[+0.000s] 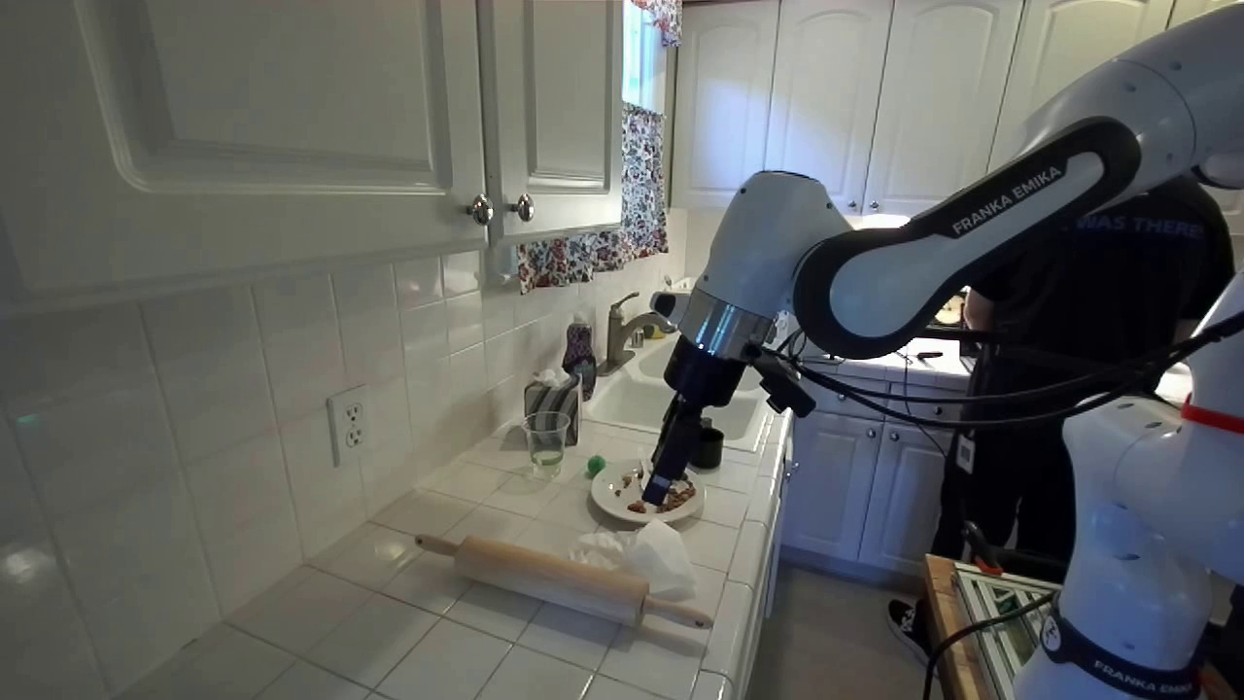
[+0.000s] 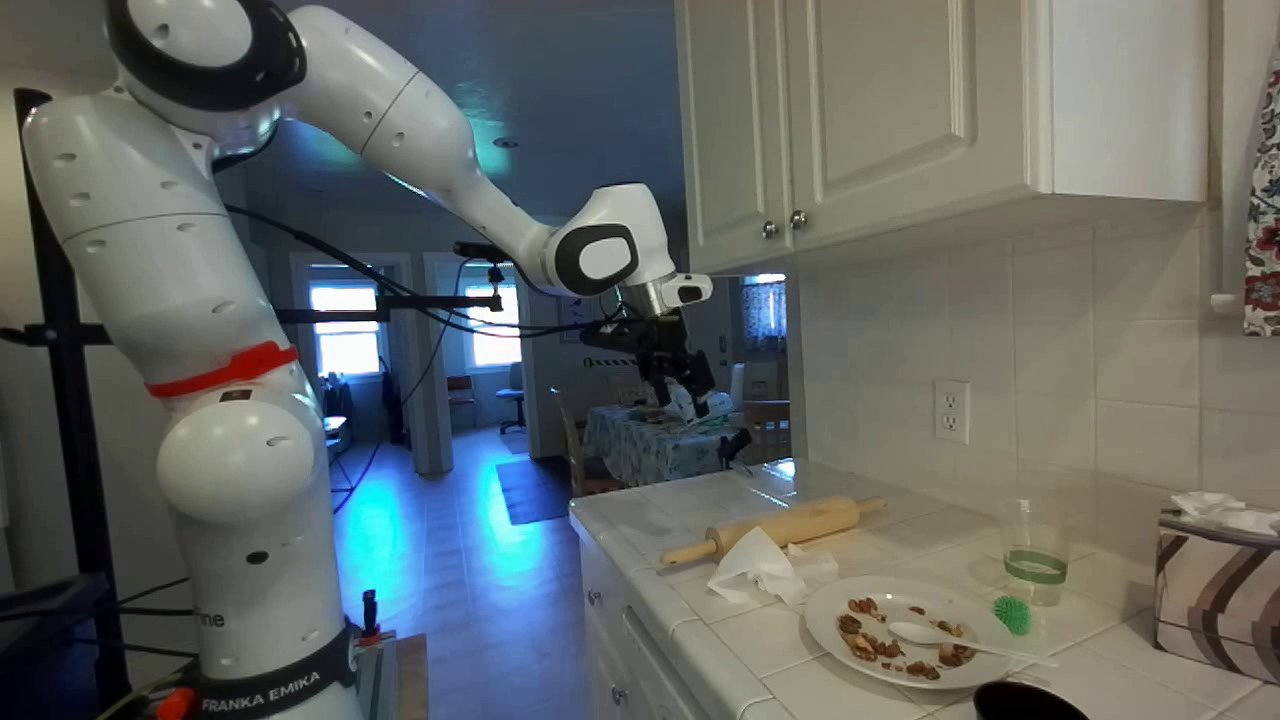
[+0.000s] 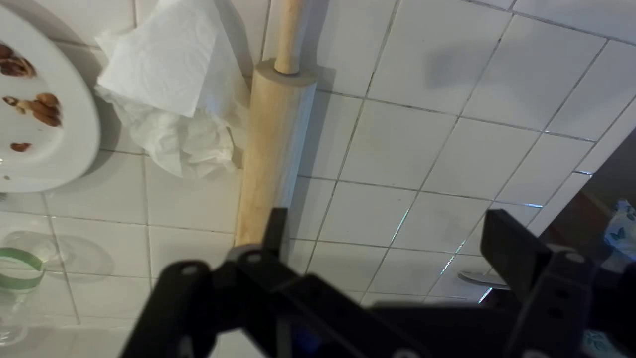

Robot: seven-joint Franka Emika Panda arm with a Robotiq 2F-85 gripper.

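My gripper is open, its two black fingers wide apart with nothing between them. It hangs in the air above the counter, well clear of everything, as exterior view 2 shows. A wooden rolling pin (image 2: 786,527) lies on the white tiles; in the wrist view its lower end is hidden behind my left finger. Beside the pin rests a crumpled white paper towel (image 3: 170,77). A white plate (image 2: 828,604) holds several nut pieces and a white plastic spoon (image 2: 960,637). A clear cup with a green band (image 2: 1034,558) and a green spiky ball (image 2: 1011,614) are close to the plate.
A striped tissue box (image 1: 551,408) stands near the tiled wall, with a dark cup (image 1: 707,447) past the plate and the sink (image 1: 653,402) behind. Upper cabinets (image 1: 292,128) overhang the counter. Bare tiles (image 1: 385,601) lie in front of the rolling pin.
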